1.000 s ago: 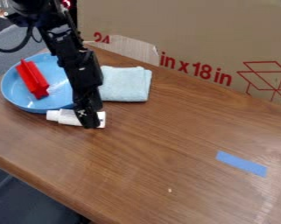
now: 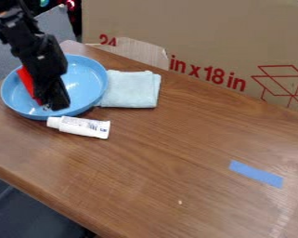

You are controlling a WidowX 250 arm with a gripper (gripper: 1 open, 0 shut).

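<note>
My black gripper (image 2: 55, 100) hangs over the blue bowl (image 2: 86, 93) at the left, partly covering a red object (image 2: 26, 80) inside it. Its fingers look shut, and I see nothing clearly between them. A white tube (image 2: 78, 126) with dark print lies on the wood just in front of the bowl, apart from my fingertips. A folded pale blue cloth (image 2: 131, 90) sits right of the bowl.
A large cardboard box (image 2: 213, 42) stands along the back. A strip of blue tape (image 2: 255, 174) is on the right of the table (image 2: 176, 177). The middle and front of the table are clear.
My gripper has moved left and up from the white tube to over the bowl, now covering part of the red object. The tube stays in front of the bowl.
</note>
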